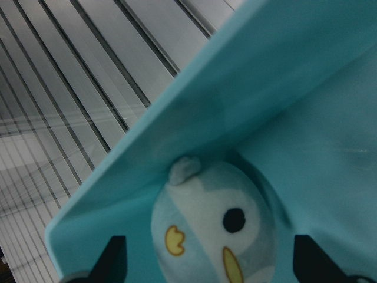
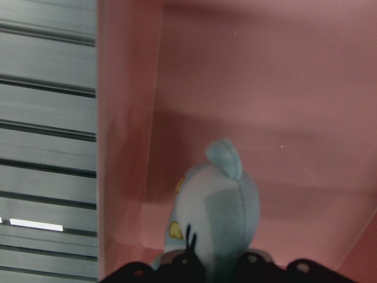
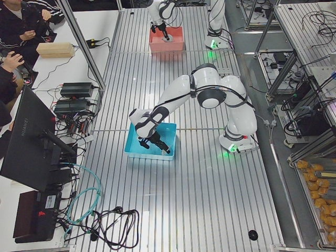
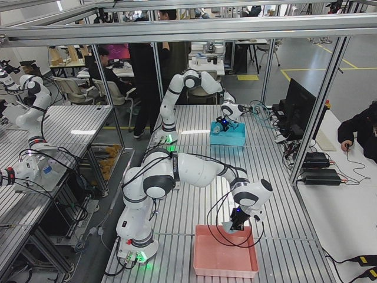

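Observation:
A round light-blue plush toy point(image 1: 206, 224) with an eye and yellow patches lies in the corner of the blue bin point(image 3: 134, 149). My left gripper point(image 3: 157, 147) is open over it, its dark fingers either side of the toy in the left wrist view. A second light-blue plush toy point(image 2: 209, 209) is between the fingers of my right gripper point(image 4: 235, 224), which hangs over the pink bin point(image 4: 224, 262); in the right wrist view the toy sits against the fingertips and appears gripped.
Coiled black and teal cables point(image 3: 115, 226) lie at the table's near left. A monitor point(image 3: 29, 142) and power boxes line the left side. The ribbed table around the bins point(image 3: 199, 184) is mostly clear.

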